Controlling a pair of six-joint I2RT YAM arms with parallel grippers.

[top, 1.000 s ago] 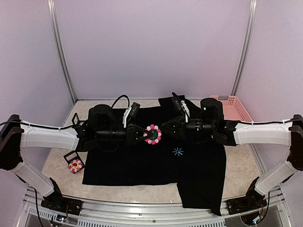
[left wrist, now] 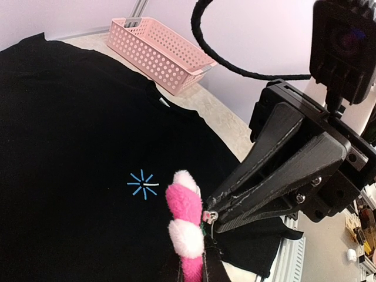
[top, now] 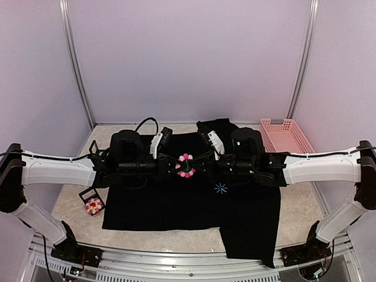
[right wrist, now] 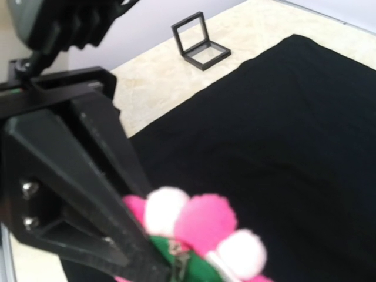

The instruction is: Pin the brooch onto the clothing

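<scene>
The flower brooch (top: 186,165), pink and white with a green back, is held above the black garment (top: 164,205). My left gripper (top: 177,168) is shut on its petals. In the left wrist view the brooch (left wrist: 187,220) stands edge-on. From the right, my right gripper reaches to its back, fingertips slightly apart around a small metal part; contact cannot be told. The right wrist view shows the green backing (right wrist: 202,270) with a metal pin piece, partly covered by the left gripper's dark fingers (right wrist: 88,188).
A blue star-shaped mark (top: 221,188) is on the garment. Another flower brooch (top: 94,205) lies by an open black frame (top: 88,194) at the left. The pink basket (top: 287,138) stands at the back right. The garment's lower part is clear.
My right gripper has moved left, up to the back of the brooch, and its fingers have come closer together. The brooch has shifted and turned slightly; the left arm has barely moved.
</scene>
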